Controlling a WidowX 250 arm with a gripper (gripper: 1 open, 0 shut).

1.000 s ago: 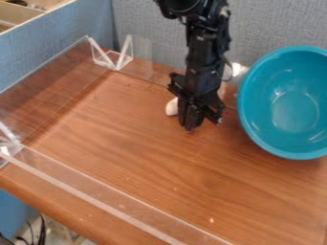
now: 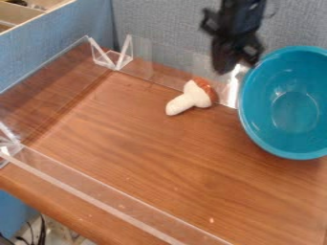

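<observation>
A toy mushroom [image 2: 192, 98] with a white stem and red-orange cap lies on the wooden table, left of a turquoise bowl [image 2: 284, 102]. My black gripper [image 2: 223, 61], blurred, is raised above and behind the mushroom, near the bowl's upper left. Whether its fingers are shut is hard to make out; I see nothing hanging from it.
Clear plastic rails [image 2: 114, 55] edge the wooden table [image 2: 121, 163]. A grey padded wall rises behind, and a wooden box [image 2: 26, 15] sits at the top left. The front and left of the table are clear.
My gripper has risen from the table up and to the right, away from the mushroom, which is now uncovered on the table.
</observation>
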